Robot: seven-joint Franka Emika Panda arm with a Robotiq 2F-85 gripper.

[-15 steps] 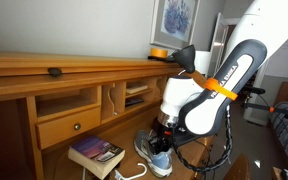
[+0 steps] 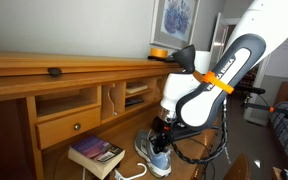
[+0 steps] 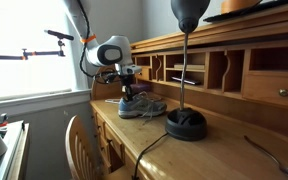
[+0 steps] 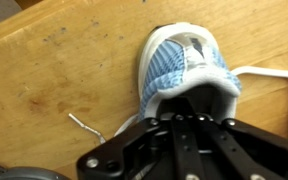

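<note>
A blue and white shoe point(image 4: 167, 65) lies on the wooden desk, its heel toward the top of the wrist view. In exterior view 1 the shoe point(image 2: 158, 164) is at the lower middle, below the arm. My gripper point(image 2: 156, 144) points down at the shoe's opening. From the side, exterior view 2 has the gripper point(image 3: 127, 93) right above or at the top of the shoe point(image 3: 130, 107). The gripper is shut, and nothing clearly shows between its fingers. The fingertips are dark against the opening, so contact with the shoe cannot be told.
A thick book point(image 2: 96, 155) lies left of the shoe, with a white hanger-like piece point(image 2: 130, 172) between them. A black lamp base point(image 3: 186, 125) stands on the desk nearby. Cubbies and drawers point(image 2: 69, 125) line the back. A dark spoon-like utensil lies on the desk point(image 3: 224, 152) beyond the lamp.
The arm has shifted slightly up and to the left in exterior view 1. Shoe, book and hanger-like piece look unmoved.
</note>
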